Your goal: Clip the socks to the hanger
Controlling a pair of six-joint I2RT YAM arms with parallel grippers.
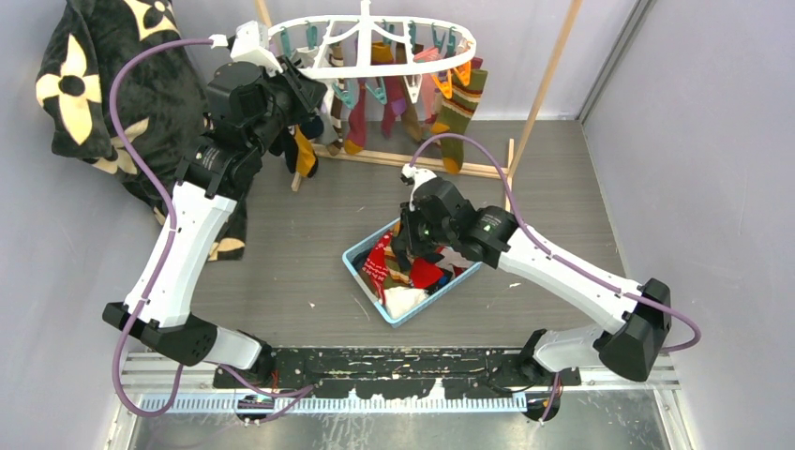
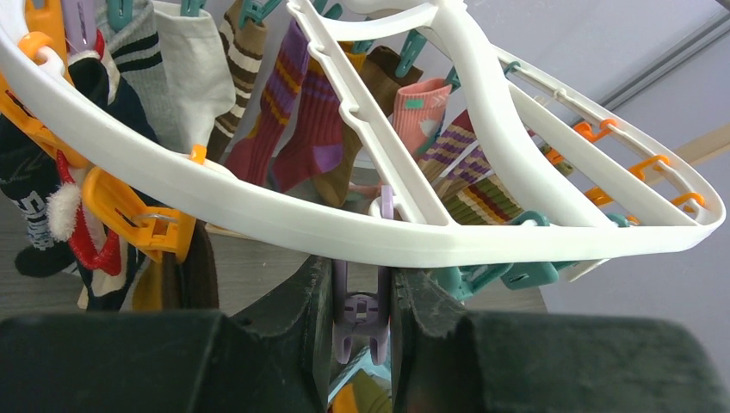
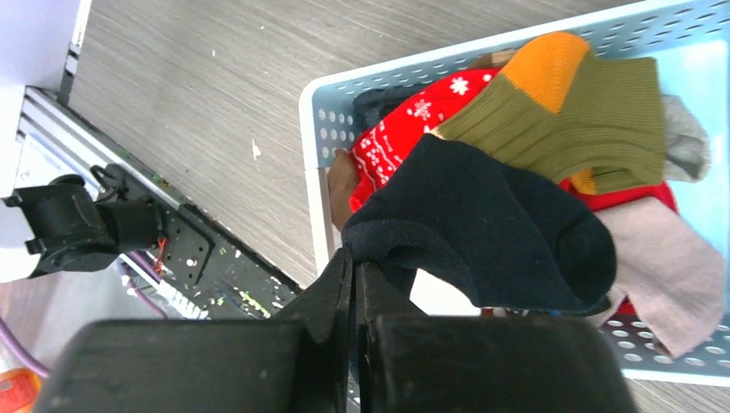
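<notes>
At the top, the white oval hanger carries several clipped socks, such as the striped green sock. My left gripper is shut on a purple clip that hangs from the hanger's near rim; no sock shows in that clip. Over the blue basket, my right gripper is shut on the edge of a black sock. The rest of that sock drapes over the pile below. In the top view the black sock shows as a dark patch under the right gripper.
The basket holds several more socks, among them a green and orange sock and a grey-pink sock. Wooden poles support the hanger. A dark flowered blanket hangs at left. Floor beside the basket is clear.
</notes>
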